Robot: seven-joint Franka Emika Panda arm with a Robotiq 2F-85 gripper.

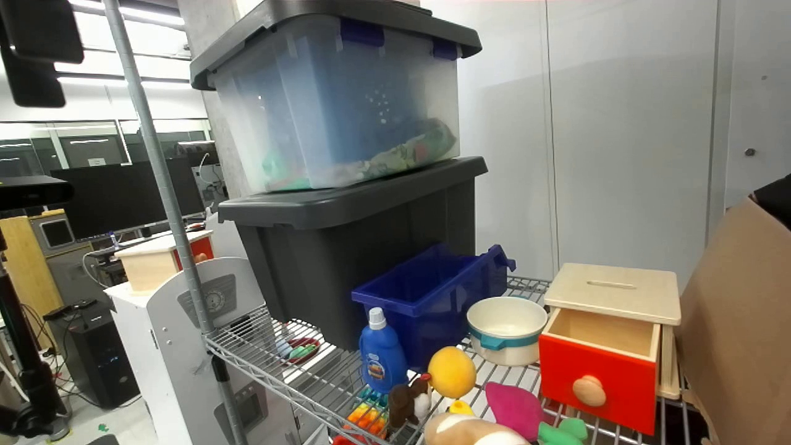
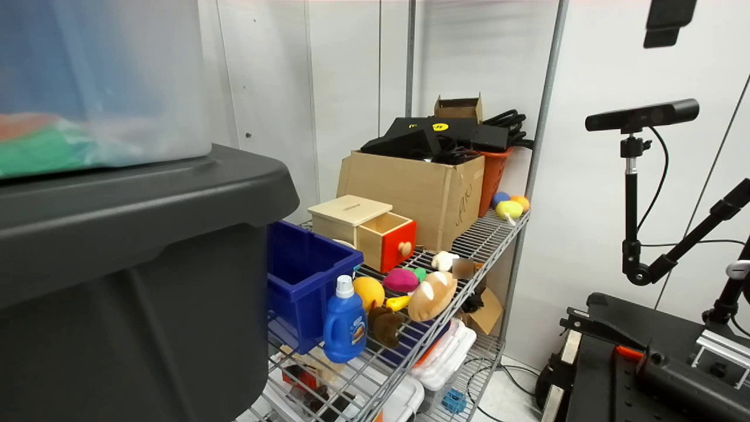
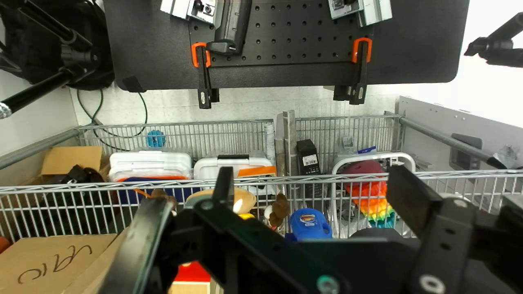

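In the wrist view my gripper stands open, its dark fingers [image 3: 414,196] wide apart above the shelf with nothing seen between them. Beyond the fingers lie a blue detergent bottle [image 3: 309,224], a brown toy [image 3: 280,210] and a tan bread-shaped toy [image 3: 245,200]. On the wire shelf, a wooden box has its red-fronted drawer [image 1: 626,389] pulled out; the visible inside of the drawer is empty. Nearby are a cream pot [image 1: 510,355], a blue bin [image 1: 463,308], a yellow-orange ball [image 1: 452,372] and a magenta toy [image 1: 513,409].
Stacked tubs, a dark one [image 1: 371,256] beneath a clear one [image 1: 341,111], crowd one side of the shelf. A cardboard box [image 2: 401,190] stands beside the wooden box. Upright poles [image 2: 534,140] flank the shelf. Toys crowd its front edge.
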